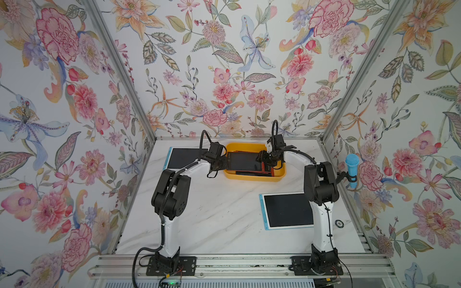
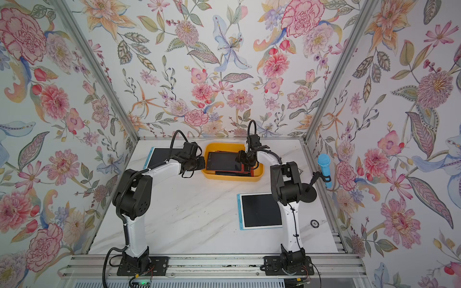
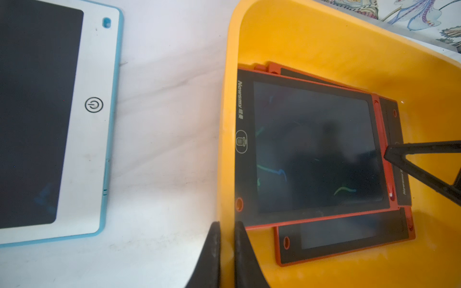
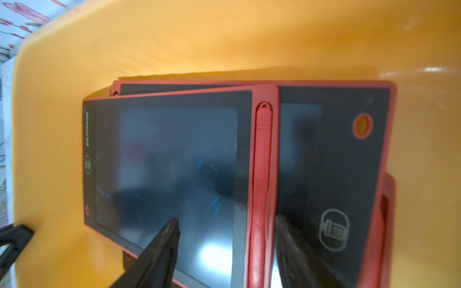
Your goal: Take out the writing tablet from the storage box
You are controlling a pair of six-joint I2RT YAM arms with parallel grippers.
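A yellow storage box [image 1: 254,178] stands at the back middle of the table. Inside, a black tablet with a red edge [image 3: 317,148] lies on top of other similar tablets [image 3: 343,232], its left end close to the box's left wall. In the left wrist view, my left gripper is shut on the box's left rim. My right gripper reaches into the box. Its fingers stand apart across the top tablet's right end, one over the screen, the other by the red stylus strip. Whether they clamp that edge cannot be told.
A blue-edged white tablet [image 3: 96,158] lies just left of the box. Another white tablet [image 1: 288,210] is at the front right, partly behind the right arm. The front-left table area is clear; a blue microphone-shaped object [image 1: 352,165] is by the right wall.
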